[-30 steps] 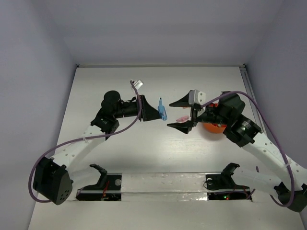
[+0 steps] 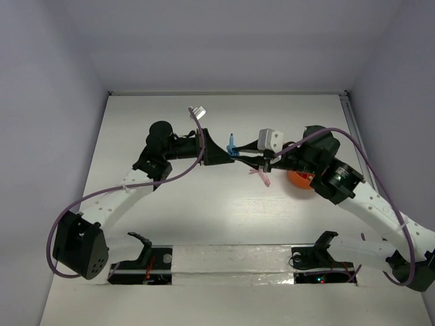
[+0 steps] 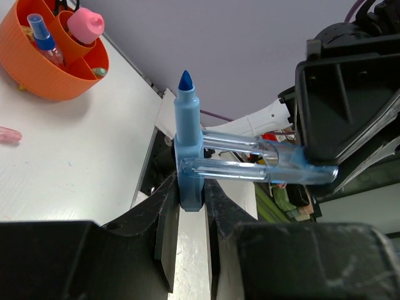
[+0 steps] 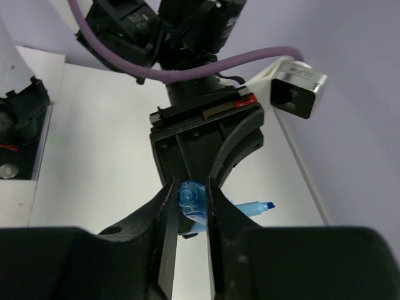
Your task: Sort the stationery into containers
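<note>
A light blue marker (image 3: 188, 119) stands upright in the left wrist view, its dark blue tip uppermost. My left gripper is shut on its lower part. A clear bluish tube-like piece (image 3: 250, 170) sticks out sideways from beside the marker towards the other arm. My right gripper is shut on the round blue end of this piece (image 4: 188, 195), with the marker (image 4: 255, 208) behind it. Whether the piece is joined to the marker, I cannot tell. The orange divided container (image 2: 299, 180) is partly covered by the right arm in the top view.
The container holds a blue-capped clear item (image 3: 42, 39) and a pink one (image 3: 86, 25), among others. A pink item (image 2: 264, 178) lies on the table left of it. The table's front middle (image 2: 231, 217) is clear.
My right gripper has moved left to the blue pieces and gone from open to shut. The left gripper has shifted slightly right and up with the marker.
</note>
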